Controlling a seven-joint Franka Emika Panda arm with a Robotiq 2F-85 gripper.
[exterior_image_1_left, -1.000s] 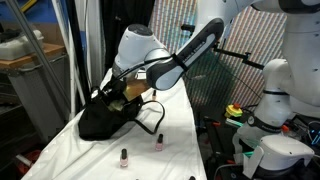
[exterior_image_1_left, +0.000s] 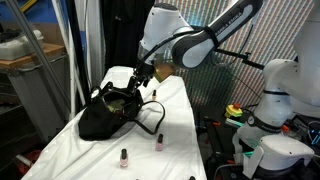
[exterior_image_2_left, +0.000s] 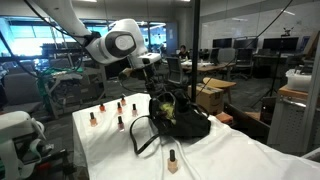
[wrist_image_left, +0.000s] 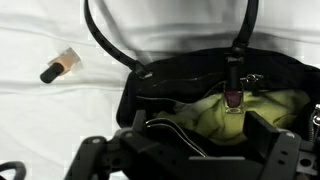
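In the wrist view, a black bag (wrist_image_left: 185, 63) lies with its mouth open, and a green cloth or lining (wrist_image_left: 212, 119) shows inside. Over the green part rests a small dark red bottle (wrist_image_left: 233, 100) with a black cap. My gripper is above the bag's mouth, its fingers apart with nothing visibly held. The same bag (exterior_image_1_left: 97, 122) sits on the white table in exterior view 1, its strap looping to the right. A tan bottle (wrist_image_left: 69, 59) with a black cap lies outside the bag, on the left in the wrist view.
Several small bottles stand on the white cloth, among them a pinkish one (exterior_image_1_left: 159, 144), another nearer one (exterior_image_1_left: 124, 159) and a tan one (exterior_image_2_left: 172, 164). A cardboard box (exterior_image_2_left: 210, 99) stands behind the table. White cloth (exterior_image_2_left: 105, 165) with a few small bottles on it lies in front of the bag.
Over the last second my arm has risen and shifted right in exterior view 1, uncovering more of the bag's mouth. The bag and bottles look unmoved.
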